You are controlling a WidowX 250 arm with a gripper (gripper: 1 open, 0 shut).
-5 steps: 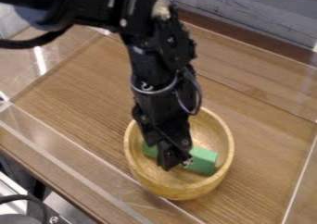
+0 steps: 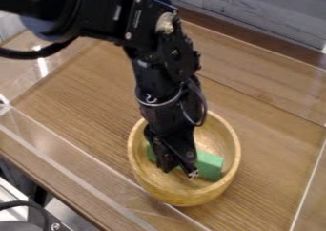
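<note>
A round yellow bowl (image 2: 155, 182) sits on the wooden table near its front edge. Inside it lies a green block (image 2: 209, 164), partly covered by my black gripper (image 2: 181, 164), which reaches down into the bowl. The gripper's fingers look close together over the block; whether anything is between them is hidden.
The wooden tabletop (image 2: 268, 101) is bare to the right and left of the bowl. A pale wall (image 2: 254, 15) runs along the back. A black cable hangs off the table's front left.
My gripper has shifted slightly within the bowl, and the arm above it has moved a little. The bowl and block look almost unchanged.
</note>
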